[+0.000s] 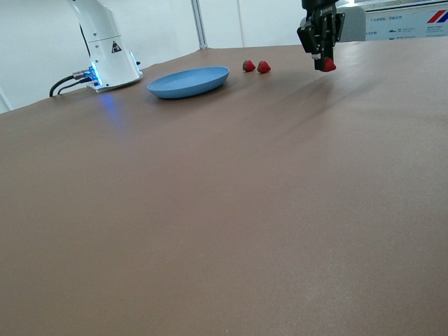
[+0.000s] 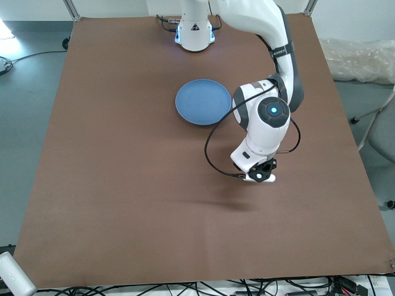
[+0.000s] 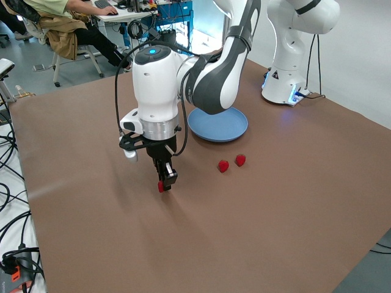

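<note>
My black gripper (image 1: 323,61) hangs low over the brown table (image 1: 224,231), with a red strawberry (image 1: 329,64) at its fingertips; in the right view the gripper (image 3: 166,184) shows the same red at its tip. Two more strawberries (image 1: 248,66) (image 1: 264,67) lie beside a blue plate (image 1: 188,82). The plate (image 3: 217,126) is behind those strawberries (image 3: 223,165) (image 3: 241,160) in the right view. In the left view the arm hides the strawberries. Whether the fingers are closed on the strawberry is not clear.
The arm's white base (image 2: 194,34) stands at the table's back edge. The table is bare elsewhere. Cables (image 3: 12,213) and equipment run along one edge outside it, and a grey chair (image 2: 386,132) stands beside the table.
</note>
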